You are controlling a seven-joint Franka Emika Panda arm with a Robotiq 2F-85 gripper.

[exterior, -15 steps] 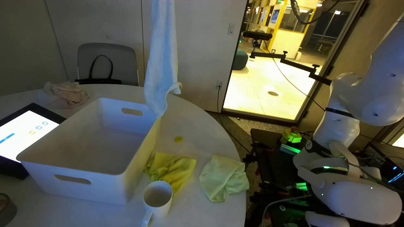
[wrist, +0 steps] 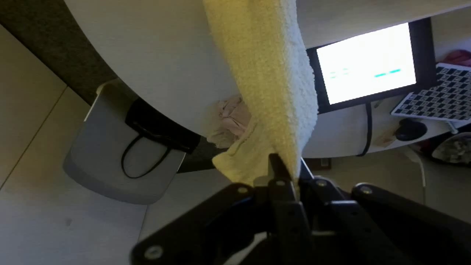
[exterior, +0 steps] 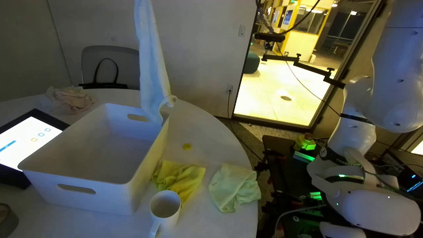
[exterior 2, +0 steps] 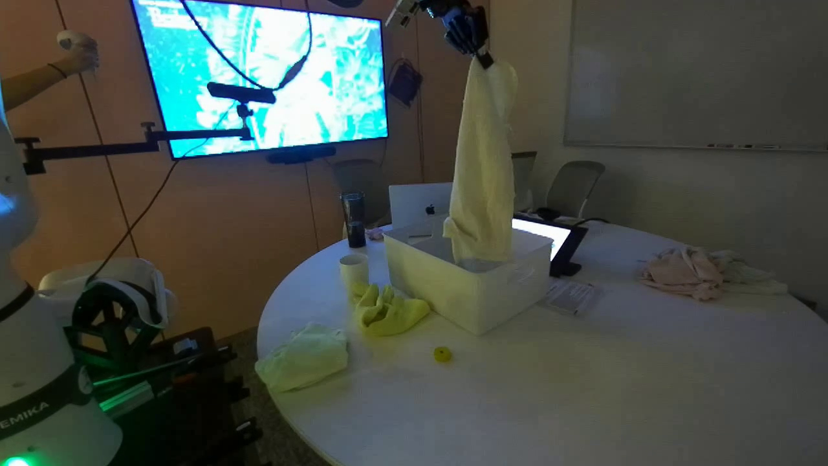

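Observation:
A long pale towel [exterior 2: 482, 163] hangs down from my gripper [exterior 2: 484, 61], which is shut on its upper end high above the table. In the wrist view the towel [wrist: 269, 75] runs up from between the dark fingers, partly hiding what lies behind. Its lower end reaches the white bin [exterior 2: 446, 291], dipping behind the near wall in exterior view 2. From exterior view 1 the towel [exterior: 152, 67] hangs at the bin's far right corner, and the gripper is out of the picture. The bin [exterior: 91, 146] looks empty inside.
Beside the bin lie a yellow cloth [exterior: 180, 178], a pale green cloth [exterior: 234, 188], a white mug [exterior: 165, 208] and a small yellow ring [exterior: 187, 146]. A tablet [exterior: 27, 138] stands on the bin's other side. Pinkish cloths [exterior 2: 687, 273] lie further off.
In exterior view 1 the hanging towel has shifted left, from outside the bin's right corner to over that corner. The arm has moved with it. Bin, mug and cloths on the table look unmoved.

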